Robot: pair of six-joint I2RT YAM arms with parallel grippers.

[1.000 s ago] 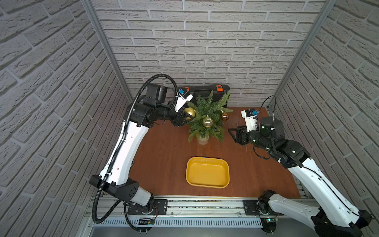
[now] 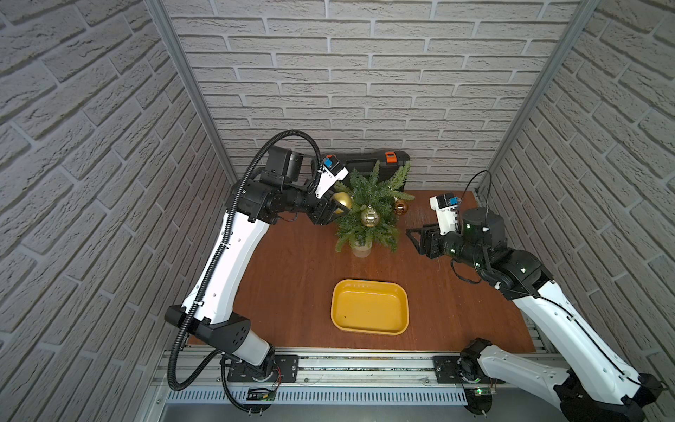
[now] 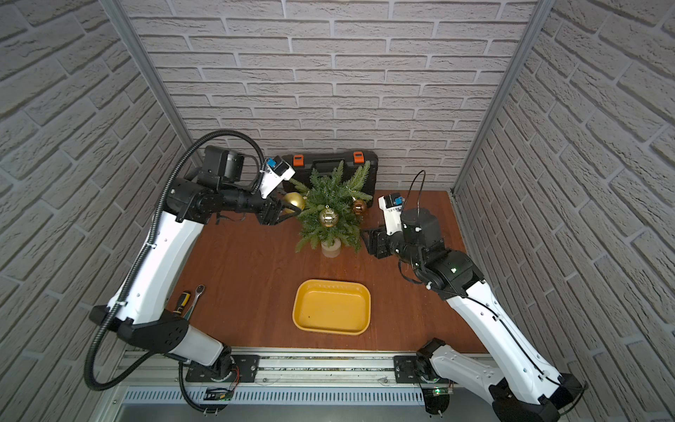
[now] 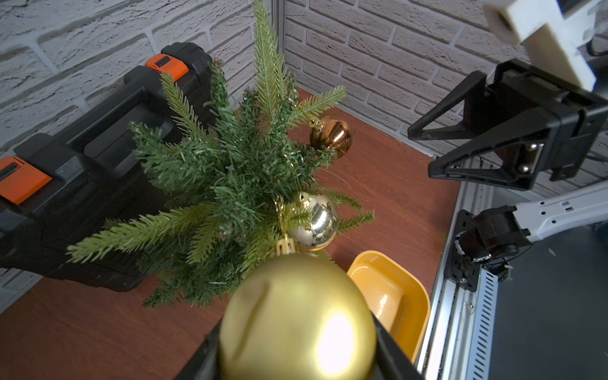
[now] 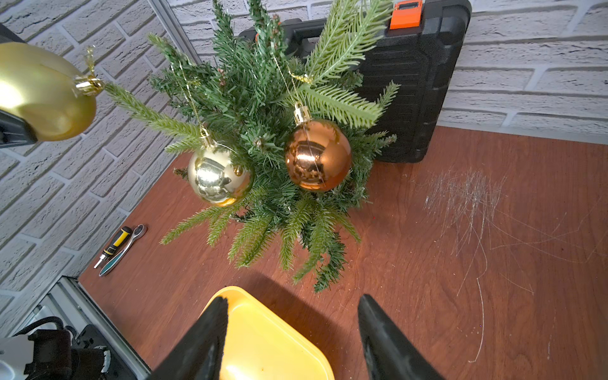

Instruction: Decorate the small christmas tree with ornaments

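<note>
The small Christmas tree (image 2: 374, 184) stands mid-table in a pale pot (image 2: 361, 249). A shiny light-gold ball (image 5: 220, 174) and a copper ball (image 5: 318, 157) hang on it. My left gripper (image 2: 334, 211) is shut on a matte gold ball (image 4: 296, 316), held against the tree's left-front branches, its cap pointing toward the tree. My right gripper stands open and empty to the right of the tree, its fingers pointing toward it.
A black case (image 3: 365, 179) stands behind the tree against the back wall. An empty yellow tray (image 2: 369, 306) lies in front. A screwdriver (image 5: 117, 240) and spoon-like tool (image 5: 126, 250) lie at the left edge. The right of the table is mostly clear, with thin loose strands.
My left gripper and its gold ball have moved slightly right, toward the tree. The right arm has not visibly moved.
</note>
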